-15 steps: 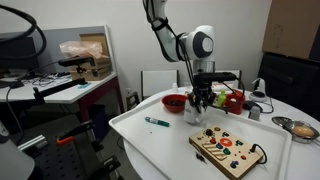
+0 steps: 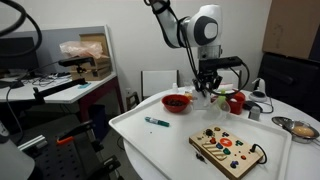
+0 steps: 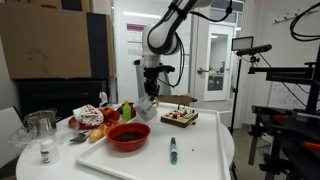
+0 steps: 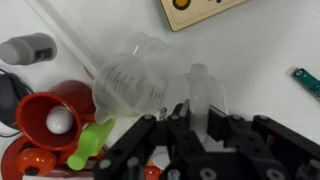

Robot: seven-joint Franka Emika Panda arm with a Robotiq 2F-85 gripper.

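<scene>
In exterior view 1 my gripper (image 2: 203,92) is over the far part of the white tray, shut on a clear plastic cup (image 2: 197,103). In the wrist view the gripper closes around a pale, translucent upright piece, apparently the handle of the clear cup (image 4: 178,93). A translucent measuring jug (image 4: 128,82) with printed marks shows just to the left; I cannot tell whether it is a separate piece. Exterior view 2 shows clear plastic (image 3: 145,108) below the gripper (image 3: 153,97), behind the red bowl.
A wooden board (image 2: 225,150) with coloured knobs lies on the tray, near the gripper. A red bowl (image 3: 127,136) and a teal marker (image 3: 173,152) are also there. Red containers (image 4: 55,118) and a green piece (image 4: 92,140) crowd the far edge. The tray's near middle is bare.
My gripper and the clear plastic have risen and shifted slightly right in exterior view 1. The board, marker and bowl have stayed put.
</scene>
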